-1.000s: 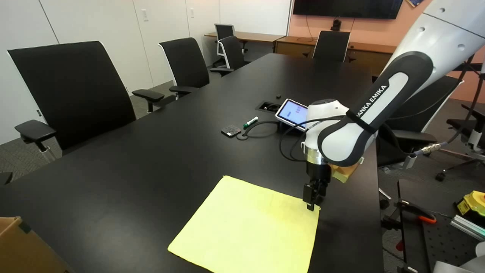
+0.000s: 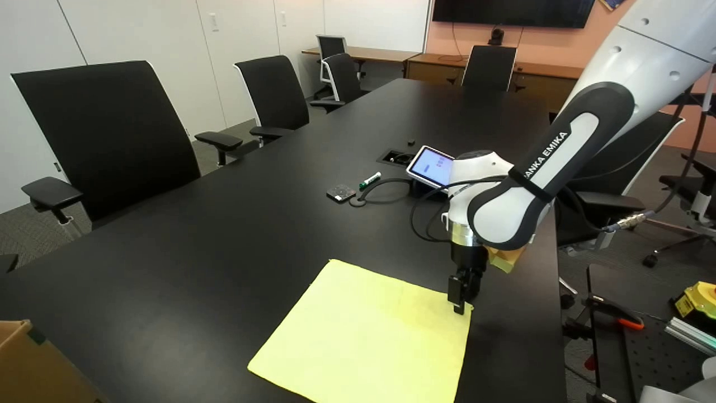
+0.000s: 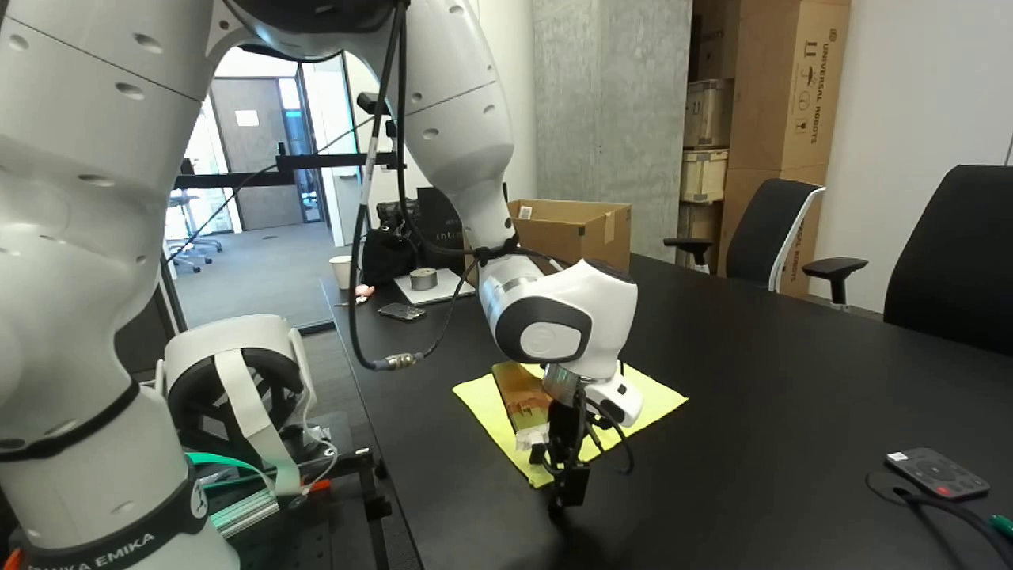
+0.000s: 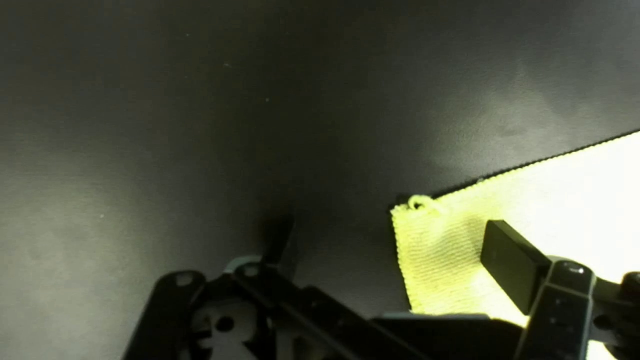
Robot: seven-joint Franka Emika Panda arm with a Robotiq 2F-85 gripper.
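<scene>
A square yellow cloth [image 2: 376, 329] lies flat on the dark table. One of its corners carries a small loop, which the wrist view shows clearly on the cloth [image 4: 441, 240]. My gripper is open and points down at that corner, which lies between its spread fingers. One finger [image 4: 513, 264] is over the cloth, while the other finger [image 4: 282, 249] is over bare table. In exterior view 1 the gripper [image 2: 461, 299] is right at the cloth's corner; whether its tips touch the surface I cannot tell. Exterior view 2 has the arm covering part of the cloth [image 3: 655, 394].
Past the cloth are a tablet [image 2: 431, 167], a green marker [image 2: 370, 180] and a small dark device [image 2: 340, 193]. A cardboard box [image 2: 40, 366] stands at the near left. The table's right edge runs close beside the arm. Open tabletop extends left of the cloth.
Over the last second my gripper has come down very slightly at the cloth's corner, with the arm shifting a little. The cloth has not visibly moved.
</scene>
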